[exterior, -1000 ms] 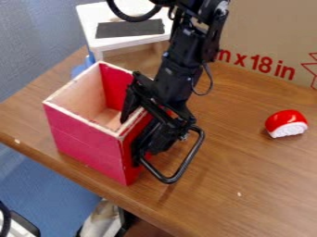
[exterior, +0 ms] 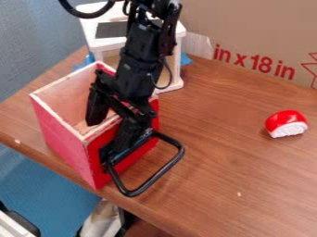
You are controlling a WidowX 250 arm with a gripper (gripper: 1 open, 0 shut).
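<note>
A red box (exterior: 65, 125) with a pale wooden interior sits at the left edge of the table. The black arm reaches down over it, and its gripper (exterior: 114, 139) is low at the box's front right side, partly inside or over it, with a black tube frame projecting right. The fingertips are hidden, so I cannot tell their state. A red and white rounded object (exterior: 285, 123) lies alone on the right of the table.
A white appliance-like object (exterior: 172, 76) stands behind the box, with a cardboard panel (exterior: 260, 51) along the back. The table's middle and front right (exterior: 235, 185) are clear.
The arm and gripper have shifted left over the box, hiding more of its interior. The red and white object has not moved.
</note>
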